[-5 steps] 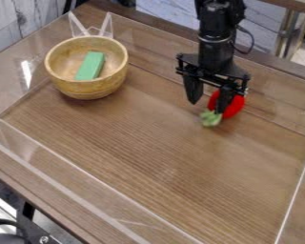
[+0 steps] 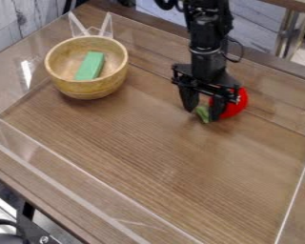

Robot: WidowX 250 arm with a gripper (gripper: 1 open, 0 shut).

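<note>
The black gripper [image 2: 204,95] hangs from the top over a red object [image 2: 233,100] with a green part [image 2: 202,113] at the right of the table. The red object lies partly behind the gripper, which hides much of it. Whether the fingers are closed on the red and green object is hard to tell.
A round wooden bowl [image 2: 57,67] holding a green block [image 2: 89,66] sits at the upper left. The front and middle of the wooden table [image 2: 155,181] are clear. A dark cable shows at the lower left corner.
The gripper has shifted slightly left compared with a second ago.
</note>
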